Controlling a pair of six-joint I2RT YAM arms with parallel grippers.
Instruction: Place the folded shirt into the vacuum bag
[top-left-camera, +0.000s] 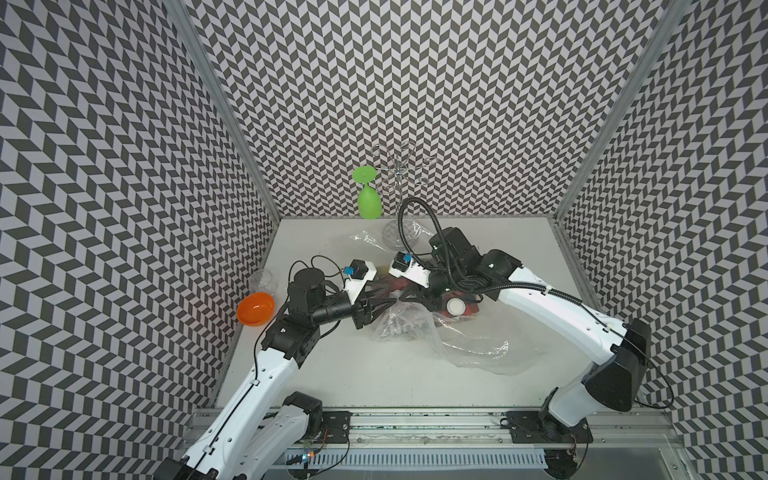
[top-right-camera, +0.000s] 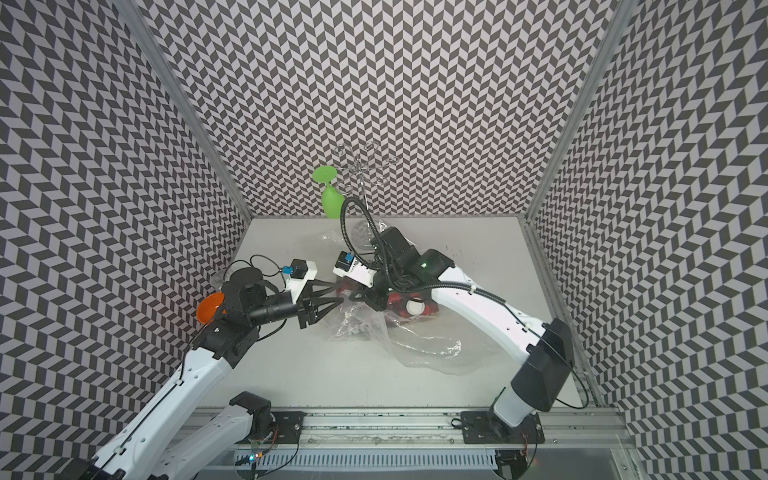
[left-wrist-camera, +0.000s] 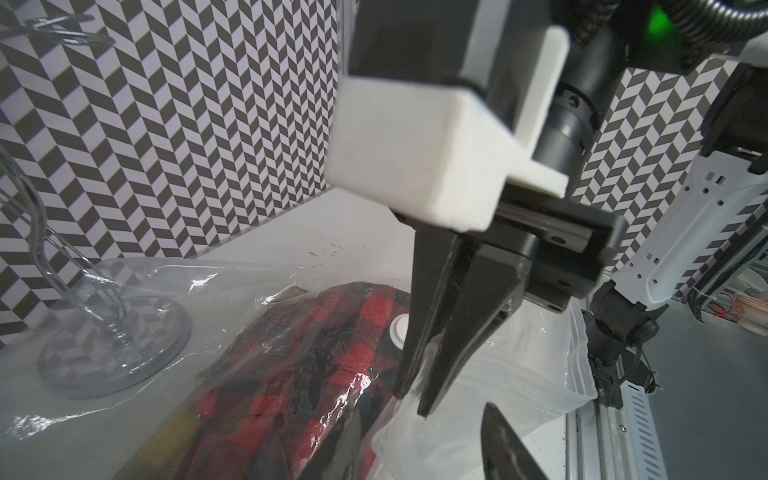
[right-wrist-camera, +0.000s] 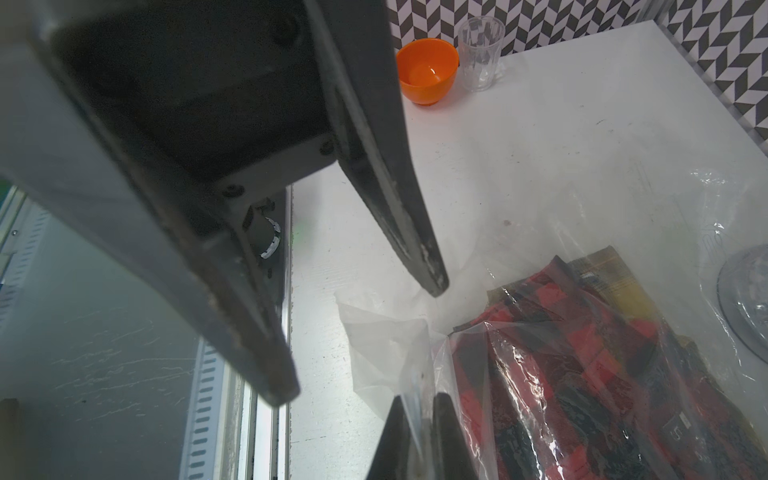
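Note:
The clear vacuum bag (top-left-camera: 492, 348) lies across the middle of the table (top-left-camera: 412, 376), a red-and-black plaid shirt (right-wrist-camera: 560, 376) seen through its plastic, with a white round valve (top-left-camera: 455, 307). My left gripper (top-left-camera: 384, 297) stands open at the bag's front-left edge, close to my right gripper, its fingertips straddling plastic low in the left wrist view. My right gripper points down at the bag's edge, shut on a fold of the clear plastic, as both wrist views show.
An orange bowl (top-left-camera: 255, 308) and a clear cup (right-wrist-camera: 480, 52) stand at the left. A metal stand (left-wrist-camera: 120, 360) with a green goblet hung upside down (top-left-camera: 369, 200) is at the back. The front strip of the table is clear.

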